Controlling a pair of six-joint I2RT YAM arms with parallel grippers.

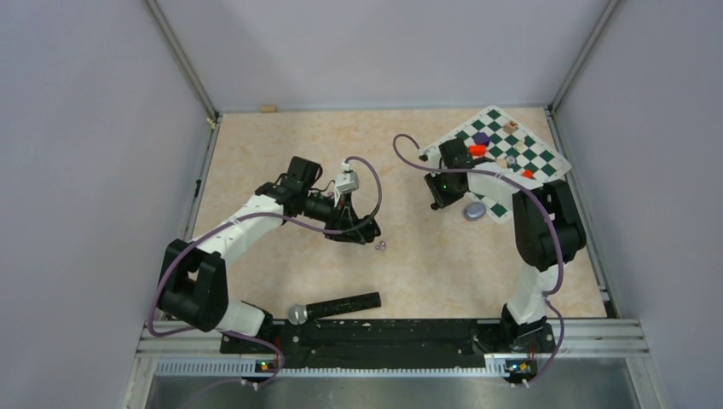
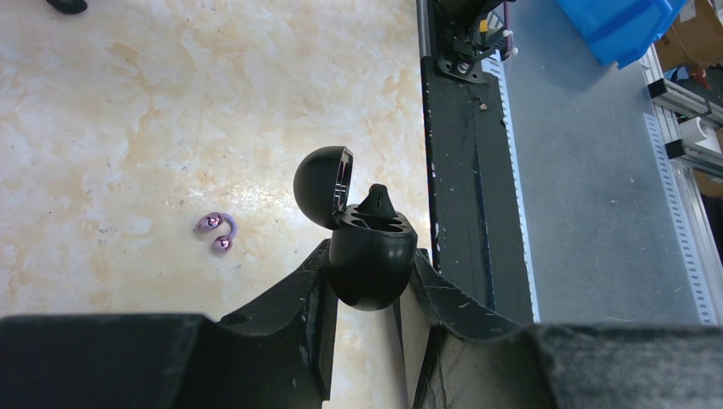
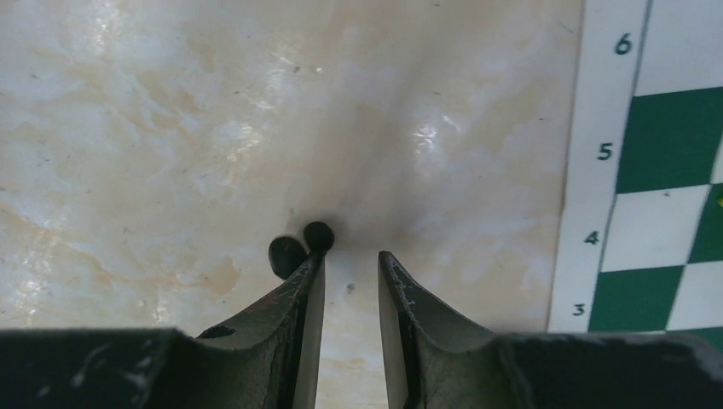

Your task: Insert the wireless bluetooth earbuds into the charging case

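Observation:
An open black charging case (image 2: 371, 260) is held upright by my left gripper (image 1: 356, 232), which is shut on it; its lid stands up on the left in the left wrist view. On the table in the right wrist view, two small black pieces, apparently an earbud (image 3: 286, 256), lie at the left fingertip of my right gripper. This gripper hovers low, part open, with nothing seen between its fingers.
A green-and-white board (image 1: 537, 153) with small objects lies back right, with a grey oval thing (image 1: 474, 210) beside it. Pink-purple pieces (image 2: 223, 243) lie near the case. A black cylinder (image 1: 341, 304) lies at the front edge.

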